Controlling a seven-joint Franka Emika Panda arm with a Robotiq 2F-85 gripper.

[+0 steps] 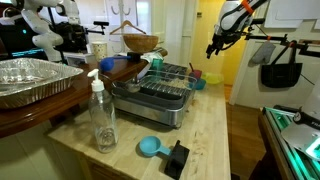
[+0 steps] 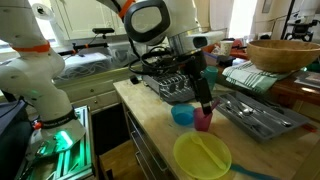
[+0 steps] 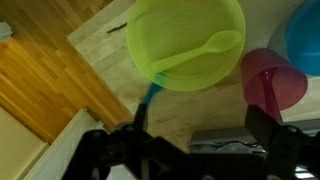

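Observation:
High over the counter's far end, my gripper stands open with nothing between its fingers; in exterior view 1 it is small, at the upper right. Below it in the wrist view lies a yellow-green plate (image 3: 155, 45) with a yellow spoon (image 3: 207, 48) across it. A blue handle (image 3: 152, 92) sticks out from beside the plate's edge. To the right a pink cup (image 3: 290, 84) holds a dark pink utensil, and a blue bowl (image 3: 306, 38) is partly cut off by the frame. Exterior view 2 shows the plate (image 2: 188, 160), pink cup (image 2: 203, 121) and blue bowl (image 2: 183, 116) together.
A dish rack (image 1: 160, 98) stands mid-counter, with a soap bottle (image 1: 102, 118) before it. A blue cup (image 1: 150, 146) and a black object (image 1: 178, 160) lie near the front. A wooden bowl (image 2: 280, 53) sits at the back. Bare counter (image 1: 205, 135) lies right of the rack.

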